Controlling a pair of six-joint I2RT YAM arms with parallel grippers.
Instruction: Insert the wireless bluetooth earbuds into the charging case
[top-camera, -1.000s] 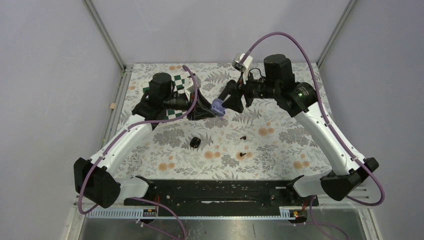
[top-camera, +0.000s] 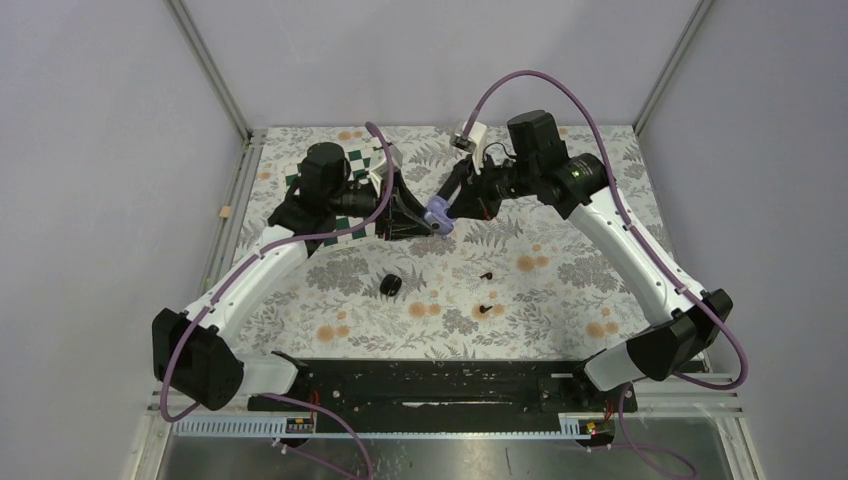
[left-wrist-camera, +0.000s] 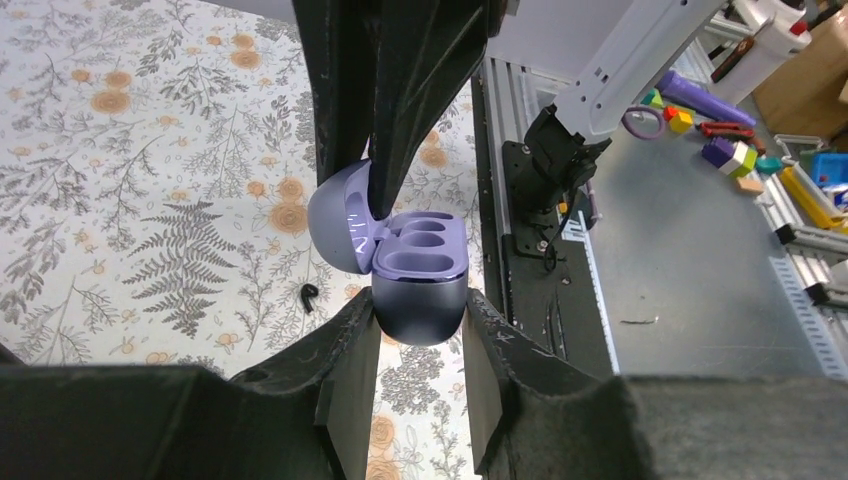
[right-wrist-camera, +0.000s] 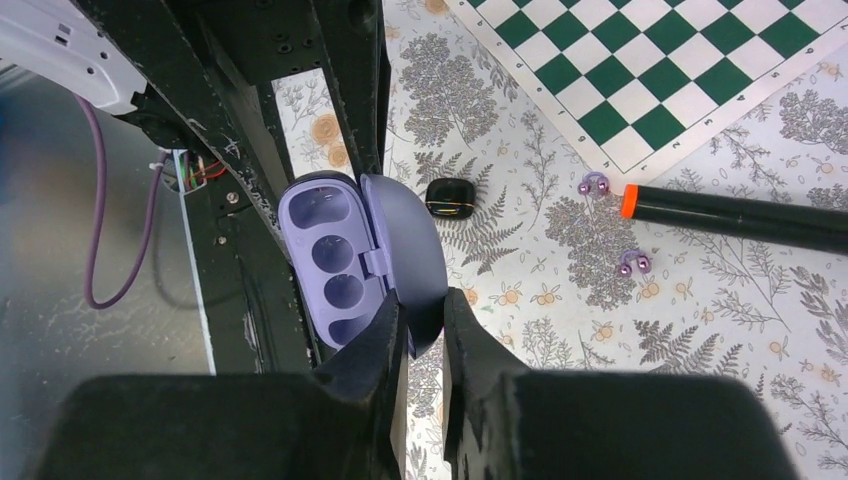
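An open lavender charging case (top-camera: 437, 215) is held between both grippers above the patterned mat, its several empty wells showing (right-wrist-camera: 337, 252). In the left wrist view my left gripper has its fingertips around the case's base. In the right wrist view my right gripper is shut on the case's lid edge. Small dark pieces, likely earbuds, lie on the mat (top-camera: 485, 275), below the case.
A small black box (top-camera: 391, 285) sits on the mat, and a black cylinder with an orange end (right-wrist-camera: 730, 218) lies near a green checkered board (right-wrist-camera: 665, 80). The mat's front middle is fairly clear.
My right gripper and arm have moved slightly left, toward the case. The left arm and the case are nearly unchanged.
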